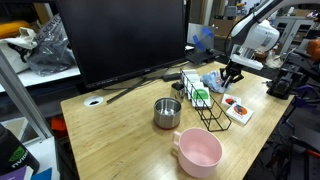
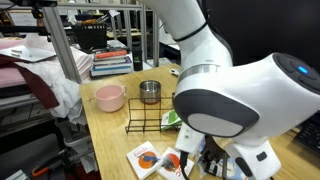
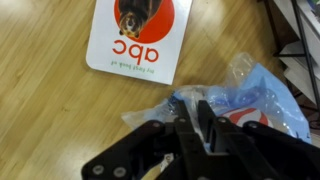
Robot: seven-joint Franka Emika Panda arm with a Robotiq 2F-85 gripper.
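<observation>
A crinkled plastic bag (image 3: 238, 92), clear with blue, white and a red mark, lies on the wooden table. My gripper is shut on a fold of it at the lower middle of the wrist view. In exterior view 1 the gripper (image 1: 228, 83) is low at the table's far end, beside the bag (image 1: 212, 81). The white arm covers the fingertips in exterior view 2, where part of the bag (image 2: 218, 162) shows below the arm.
Next to the bag stands a black wire rack (image 1: 208, 108) with white and green things. Flat picture cards (image 1: 238, 108) lie near the gripper. A steel pot (image 1: 167, 113) and pink pot (image 1: 198, 152) stand farther off; the table's left part is clear.
</observation>
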